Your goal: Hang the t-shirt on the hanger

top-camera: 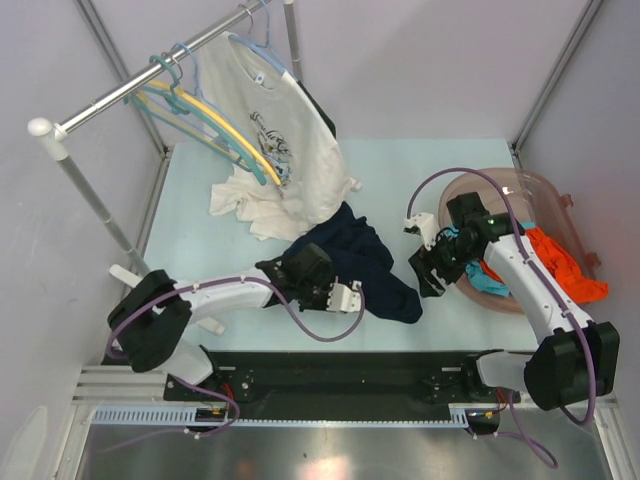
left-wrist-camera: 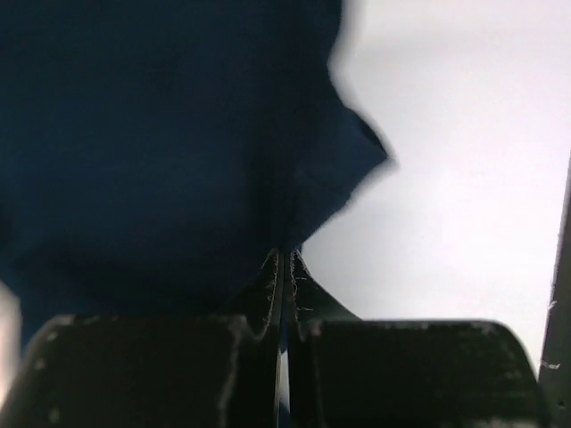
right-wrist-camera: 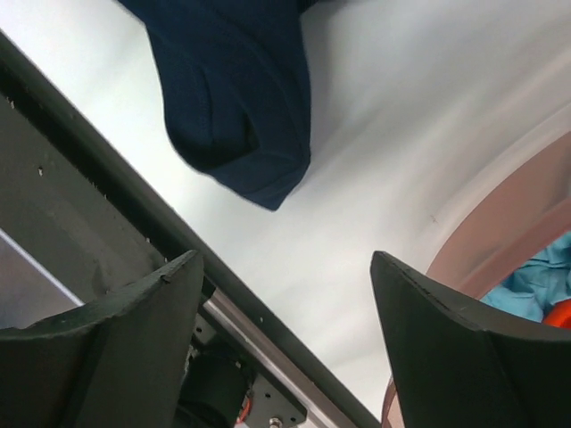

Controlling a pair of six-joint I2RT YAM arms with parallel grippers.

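Observation:
A dark navy t-shirt (top-camera: 360, 260) lies crumpled on the table; its edge also fills much of the left wrist view (left-wrist-camera: 152, 143). My left gripper is shut at the shirt's lower edge; whether cloth is between the fingertips is unclear. My right gripper (top-camera: 428, 275) stands open just right of the shirt, whose folded corner (right-wrist-camera: 241, 134) lies ahead of it in the right wrist view. Empty hangers, including a yellow one (top-camera: 230, 130), hang on the rail (top-camera: 105, 100) at the upper left.
A white printed shirt (top-camera: 300, 140) hangs on the rail, with white cloth beneath. A bin (top-camera: 550, 200) with orange and cyan clothing stands at the right. Bare table (top-camera: 400, 175) shows at the back centre, and the table's front edge runs below both grippers.

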